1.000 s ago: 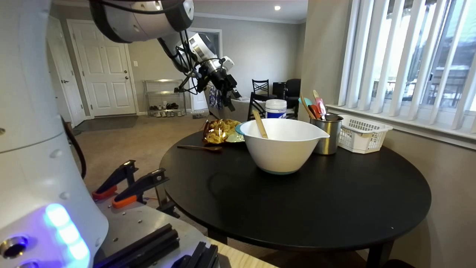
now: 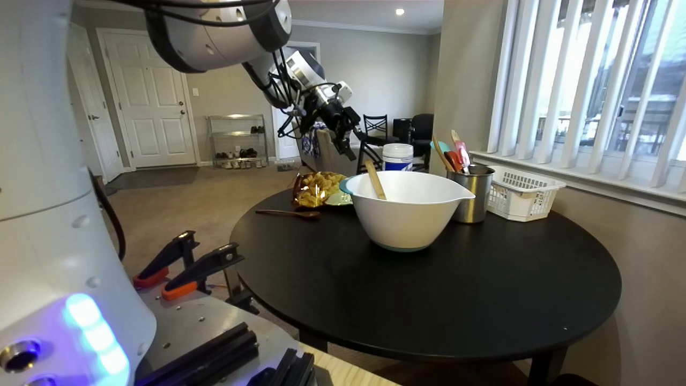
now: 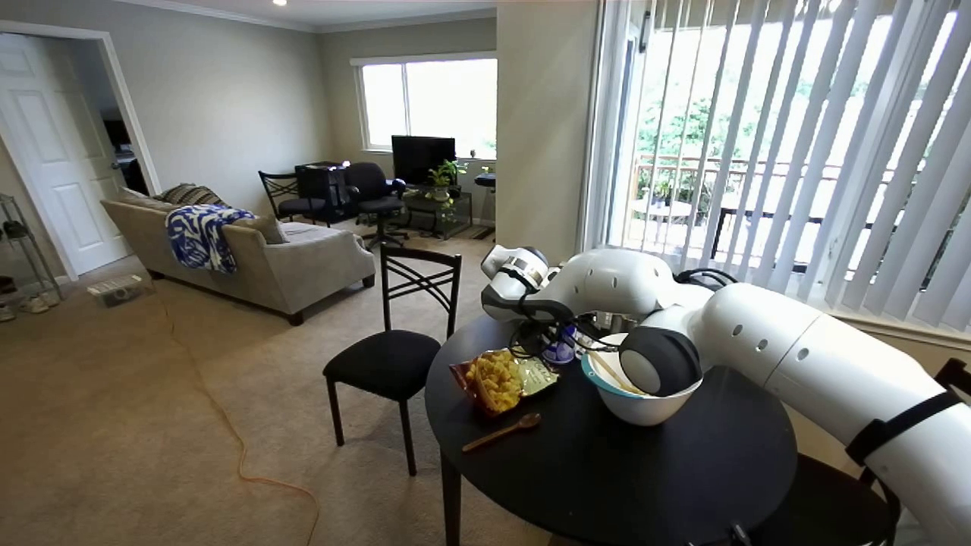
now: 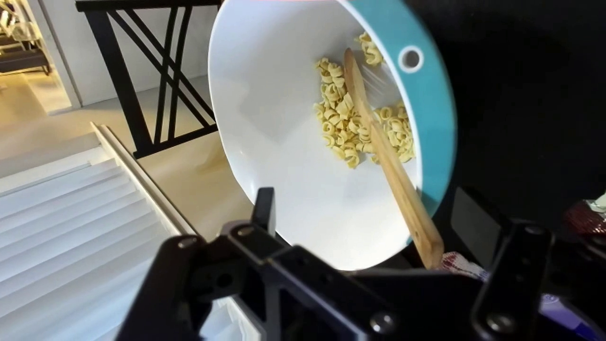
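My gripper (image 2: 355,140) is open above the far side of the table, up and to the left of the white mixing bowl (image 2: 411,215) in exterior view 1. Nothing lies between its fingers. From the wrist, the bowl shows its teal handle and some pale curled pasta (image 4: 339,122) at the bottom. A wooden spoon (image 4: 392,165) rests in the bowl, its handle leaning out over the rim toward the gap between my fingers. The arm hides part of the bowl in exterior view 2.
An open bag of yellow snacks (image 3: 496,382) and a brown wooden spoon (image 3: 501,432) lie left of the bowl. Behind it stand a white tub (image 2: 397,156), a metal utensil pot (image 2: 472,193) and a white basket (image 2: 524,193). The table's near right is clear.
In exterior view 1 my gripper has moved right, closer to the bowl. The bowl, spoons and bag have stayed where they were.
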